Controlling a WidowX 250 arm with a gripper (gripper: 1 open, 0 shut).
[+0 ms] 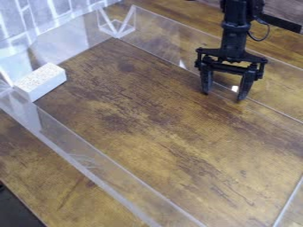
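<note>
My black gripper [224, 89] hangs at the upper right of the camera view, low over the wooden floor inside a clear-walled enclosure. Its fingers stand apart with a small white patch visible between them. A white speckled block [42, 82] lies at the far left, by the clear left wall, well away from the gripper.
Clear plastic walls [89, 164] border the wooden work surface [154, 133], whose middle and front are bare. A white brick-patterned backdrop stands at the back left.
</note>
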